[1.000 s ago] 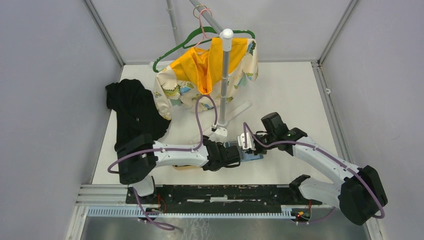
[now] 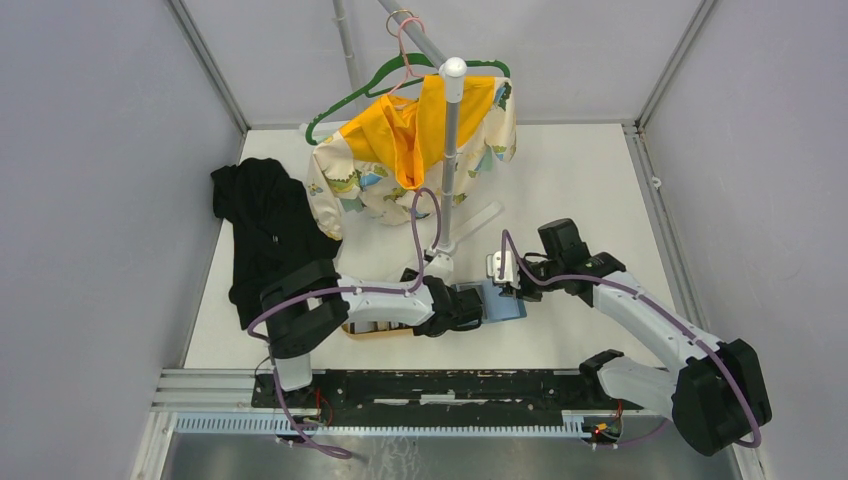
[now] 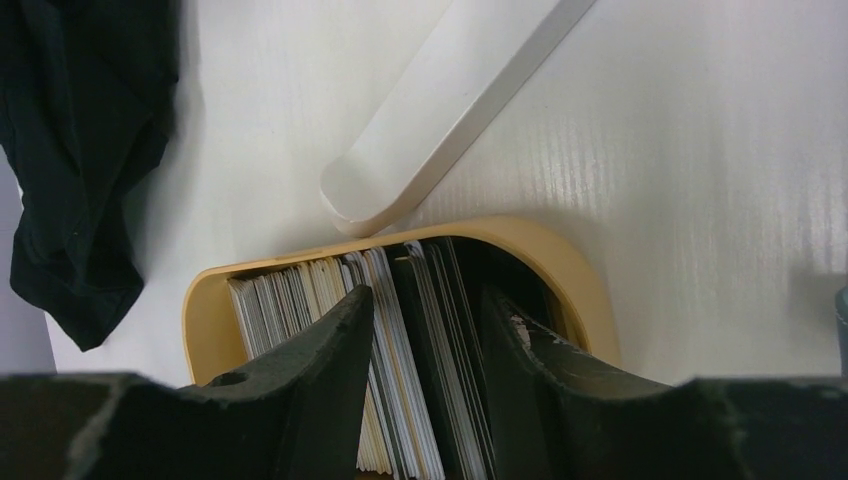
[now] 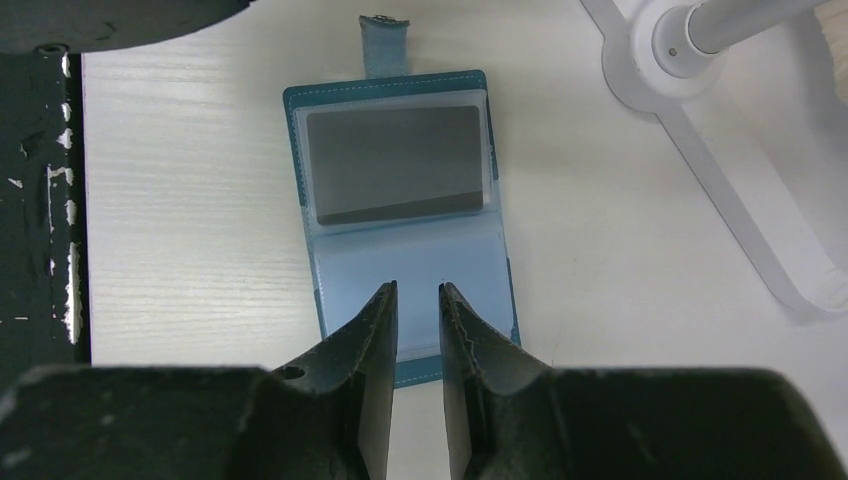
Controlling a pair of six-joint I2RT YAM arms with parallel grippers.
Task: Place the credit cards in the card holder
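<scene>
A tan open box (image 3: pixel 222 277) holds a row of cards (image 3: pixel 290 300) standing on edge in the left wrist view. Over it my left gripper stands part open, one fingertip on each side of several upright cards (image 3: pixel 440 330). It does not grip them, and how deep the fingertips reach is hard to tell. The blue card holder (image 4: pixel 410 265) lies flat and open, with a grey upper panel, a pale lower one and a strap at one end. Above its lower panel hangs my right gripper, slightly open with nothing between its fingers.
The white foot of a clothes rack (image 3: pixel 440 110) lies just behind the box. Its post (image 2: pixel 450 165) rises between the arms, with garments hanging from it. A black cloth (image 2: pixel 270 225) lies at the left; the table's right side is clear.
The left arm has shifted slightly right over the box. The right gripper has drawn back to the right, uncovering more of the card holder.
</scene>
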